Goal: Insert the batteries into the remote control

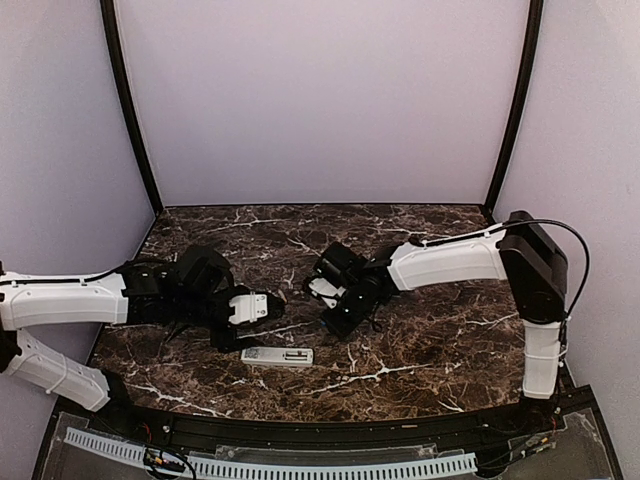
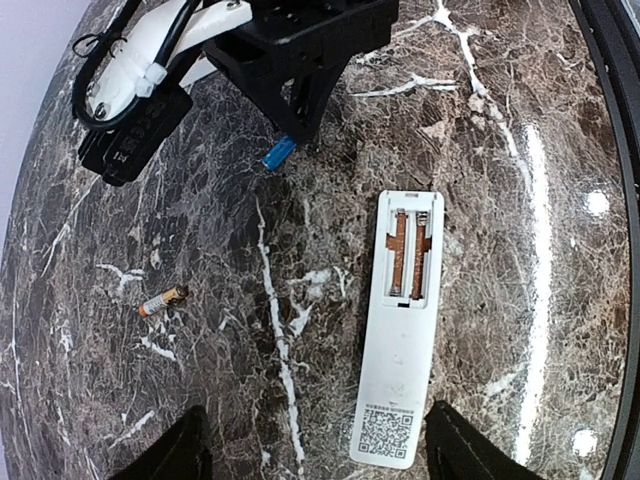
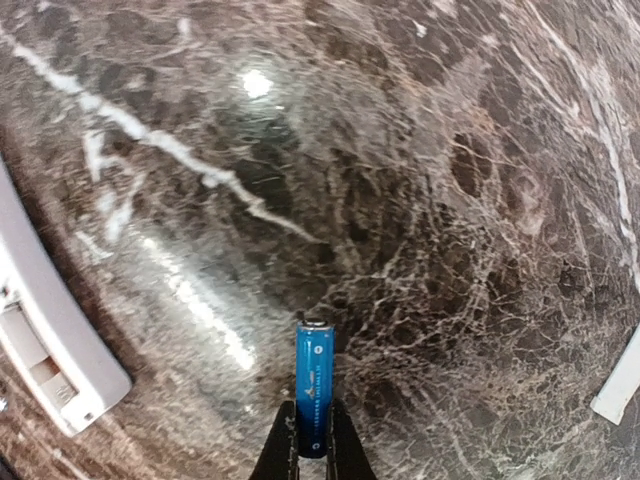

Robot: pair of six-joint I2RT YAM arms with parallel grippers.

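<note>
The white remote control [image 2: 398, 345] lies face down on the marble table, its battery compartment [image 2: 409, 250] uncovered, both slots looking empty with springs and brown floor showing. My left gripper is open, its fingers wide apart near the remote's plain end, nothing between them. My right gripper is shut on a blue battery [image 3: 314, 375], whose silver end points away from the fingers. In the left wrist view that battery's blue tip juts below the right gripper, up and left of the compartment. An orange-and-white battery [image 2: 163, 300] lies loose on the table.
At the right edge of the right wrist view is a white straight-edged piece [image 3: 617, 385]; what it is I cannot tell. The table [image 1: 430, 360] is bare on the right and at the back. Both arms stand close around the remote.
</note>
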